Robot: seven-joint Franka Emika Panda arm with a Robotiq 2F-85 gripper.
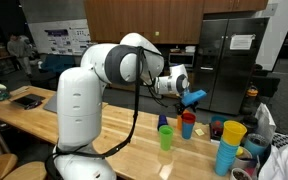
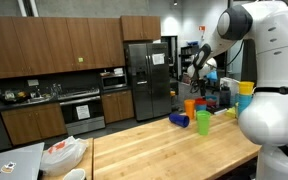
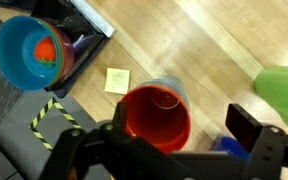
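Observation:
A red cup [image 3: 156,118] stands on the table with its open mouth facing up in the wrist view. In exterior view 1, the red cup [image 1: 188,117] appears to sit on or in a blue one. Just above it hangs my gripper [image 1: 192,99], pointing down and holding nothing. The wrist view has the gripper with its fingers spread wide, the red cup's mouth largely between them and toward the left finger. A green cup [image 3: 284,95] stands apart on the right, also visible as a green cup [image 1: 165,137] in exterior view 1.
A dark blue object [image 3: 230,147] lies near the right finger. Stacked yellow and blue cups [image 1: 228,148] and a red-over-blue stack [image 1: 258,132] crowd the table's right side. A blue bowl [image 3: 26,52] holds something red. Bare table [image 1: 134,155] extends leftward.

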